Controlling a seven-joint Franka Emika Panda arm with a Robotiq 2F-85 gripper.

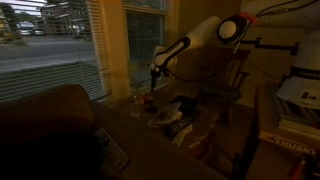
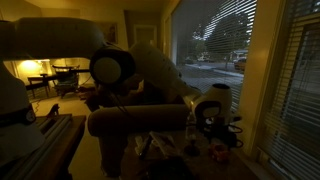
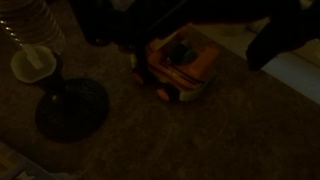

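Note:
In the dim wrist view an orange toy-like object [image 3: 185,68] with dark parts lies on the mottled surface. My gripper stands open above it, one dark finger on each side of the view, nothing seen held. Exterior view 1 shows the gripper [image 1: 154,75] over the window end of the surface. In exterior view 2 a reddish object [image 2: 219,153] sits just below the gripper [image 2: 225,130]; whether it is the orange one I cannot tell. Poor light hides finer detail.
A dark round base [image 3: 72,108] with a pale cup-like top and a clear ribbed container [image 3: 32,22] stand left of the orange object. Pale and dark items [image 1: 165,117] clutter the surface. The window [image 1: 146,45] and sofa [image 1: 45,125] are close by.

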